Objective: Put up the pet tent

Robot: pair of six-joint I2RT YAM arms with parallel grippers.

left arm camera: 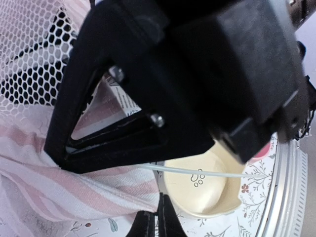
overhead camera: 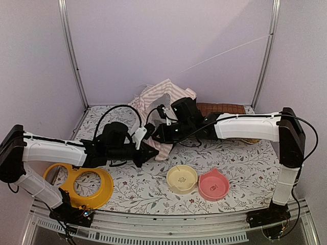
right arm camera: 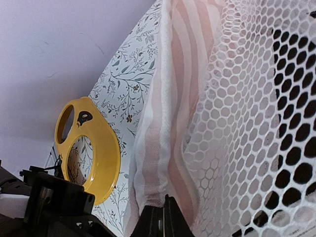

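The pink-striped tent fabric with white mesh hangs bunched behind both grippers near the centre. In the left wrist view, my left gripper is shut on a fold of the striped fabric; a thin white rod crosses just above it. In the right wrist view, my right gripper is shut on the long striped edge of the fabric, with the mesh panel to its right. The two grippers are close together in the top view, the right one above and right of the left.
A yellow ring-shaped piece lies front left, a cream bowl and pink bowl front right. A brown quilted mat is at the back right. The table between yellow piece and bowls is clear.
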